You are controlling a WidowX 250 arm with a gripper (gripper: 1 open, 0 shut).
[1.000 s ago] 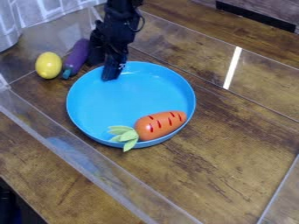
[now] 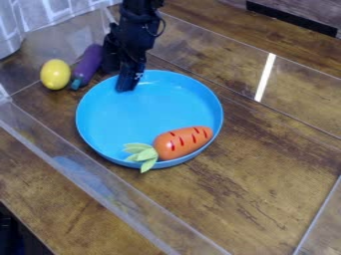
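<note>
The black gripper [image 2: 127, 62] reaches down from the top to the upper-left rim of a blue plate [image 2: 140, 115], beside a purple eggplant toy [image 2: 86, 66]. Its fingers are dark and overlap, so whether they are open or shut cannot be told. An orange carrot toy [image 2: 182, 141] with pale green leaves lies on the plate's lower right. A yellow oval toy [image 2: 56, 74] lies left of the eggplant, off the plate.
The wooden surface [image 2: 266, 149] is clear to the right of the plate. A clear plastic edge runs along the lower left, and a pale object [image 2: 11, 22] stands at the top left.
</note>
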